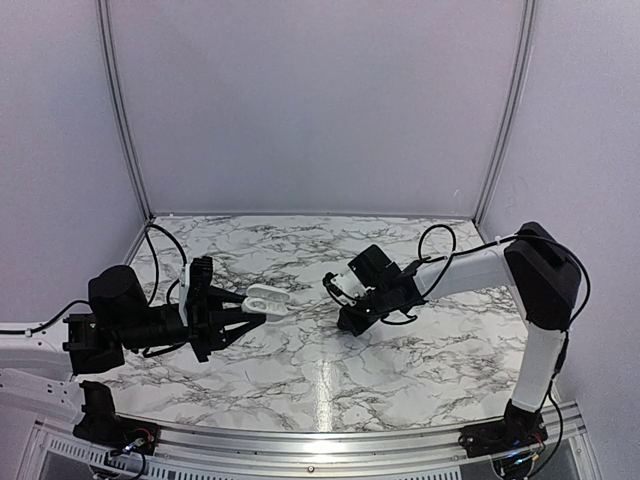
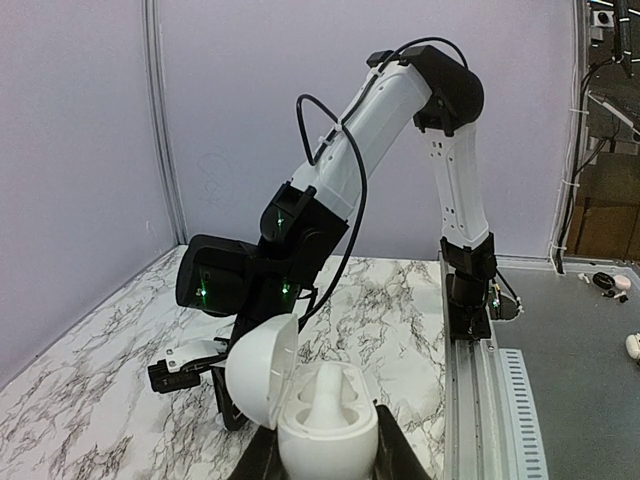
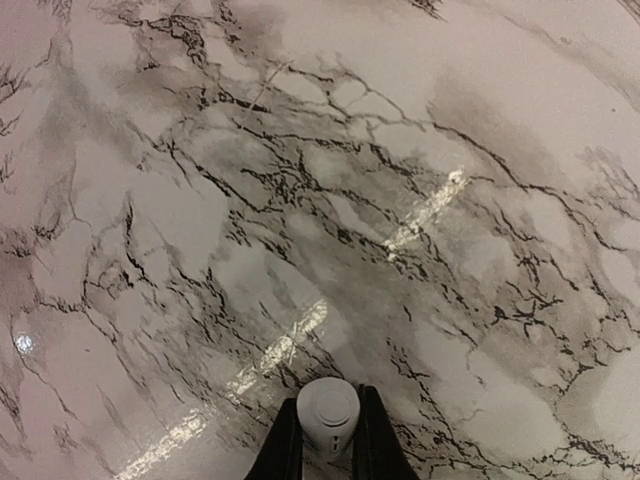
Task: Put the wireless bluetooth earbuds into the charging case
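A white charging case [image 1: 266, 303] with its lid raised hangs at the left of the top view, with my left gripper [image 1: 247, 314] shut on it. In the left wrist view the lid [image 2: 262, 370] leans left of the case body [image 2: 327, 440], whose top has recessed wells round a raised middle ridge. One white earbud [image 3: 328, 412] shows low in the right wrist view. My right gripper has a finger close on either side of it; whether they press on it I cannot tell. The top view hides this earbud behind my right gripper [image 1: 346, 325], low near the table.
The marble-patterned table [image 1: 420, 375] is otherwise bare around both arms. Grey walls [image 1: 315, 110] close it in at the back and sides. A metal rail [image 1: 310, 440] runs along the front edge.
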